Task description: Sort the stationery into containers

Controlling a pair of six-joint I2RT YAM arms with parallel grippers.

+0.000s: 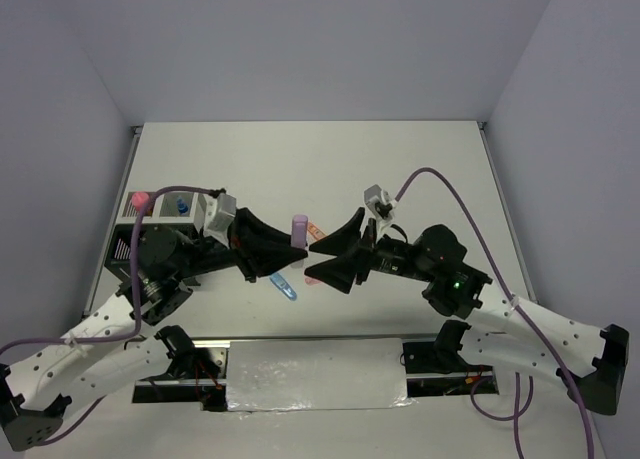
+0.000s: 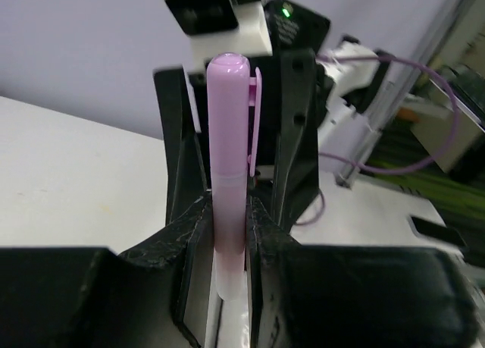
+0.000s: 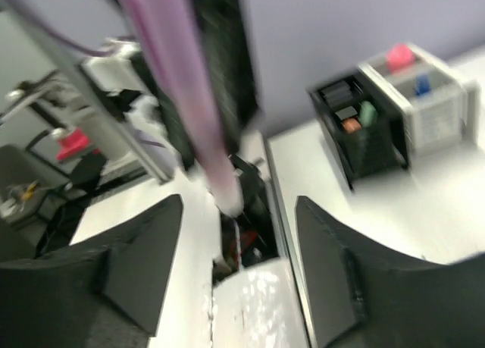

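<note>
A purple-pink marker (image 1: 300,224) with a clip stands upright in my left gripper (image 1: 299,256), which is shut on its lower part. Close up in the left wrist view, the same marker (image 2: 227,128) rises from between the dark fingers. Just to its right in the top view, my right gripper (image 1: 318,260) faces it with its fingers apart and nothing between them. From the right wrist view, the marker (image 3: 198,109) appears blurred beyond the spread fingers (image 3: 155,249). At the left, a white container (image 1: 153,205) and a black container (image 3: 362,152) stand side by side.
On the table lie an orange item (image 1: 315,231), a blue item (image 1: 284,286) and a pinkish item (image 1: 311,281), all near the grippers. Inside the white container are a pink object (image 1: 141,200) and a blue one (image 1: 182,206). The back of the table (image 1: 310,159) is clear.
</note>
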